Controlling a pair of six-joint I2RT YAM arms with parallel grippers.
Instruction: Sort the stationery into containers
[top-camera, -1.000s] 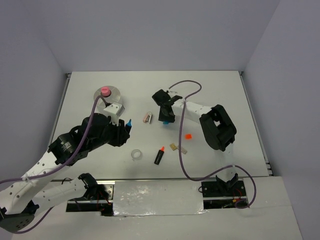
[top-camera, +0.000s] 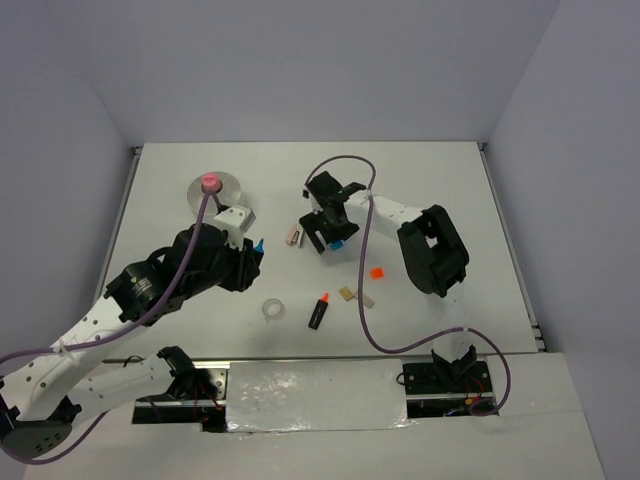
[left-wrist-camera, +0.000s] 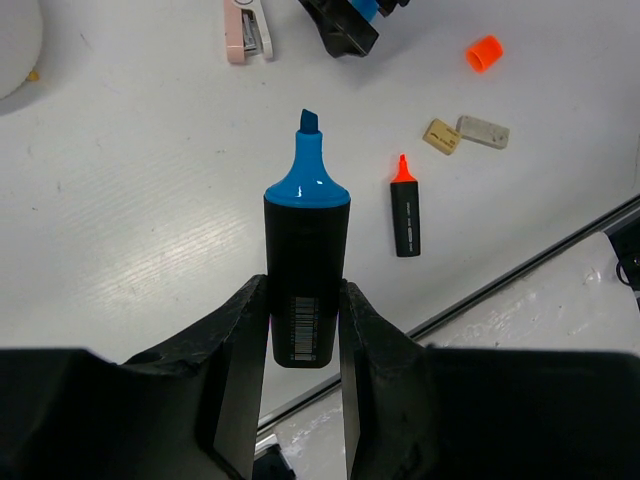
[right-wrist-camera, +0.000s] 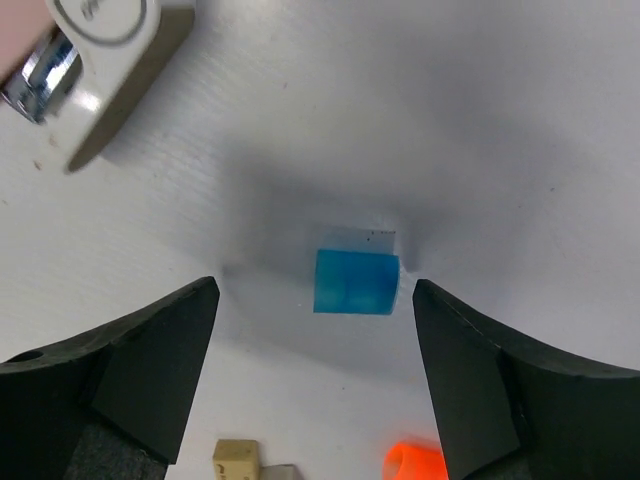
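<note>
An uncapped blue highlighter (left-wrist-camera: 306, 225) with a black barrel points tip-up in my left gripper, which is shut on it. Over the table's middle, my right gripper is part open, its fingers apart. A blue cap (right-wrist-camera: 356, 282) lies on the table between them in the right wrist view, touched by neither. An orange highlighter (left-wrist-camera: 405, 210) without its cap rests near the front, and an orange cap (top-camera: 376, 272) lies apart from it. Two erasers, one tan (left-wrist-camera: 441, 136) and one grey (left-wrist-camera: 483, 131), sit together. A stapler (top-camera: 295, 235) is left of my right gripper.
A round pale container (top-camera: 228, 187) stands at the back left, with a pink round object (top-camera: 211, 182) at it. A ring of clear tape (top-camera: 272, 309) lies front left of centre. The table's back right is clear.
My right gripper's fingers have spread apart around the blue cap, after being closer together. The left arm has barely moved and keeps the blue highlighter.
</note>
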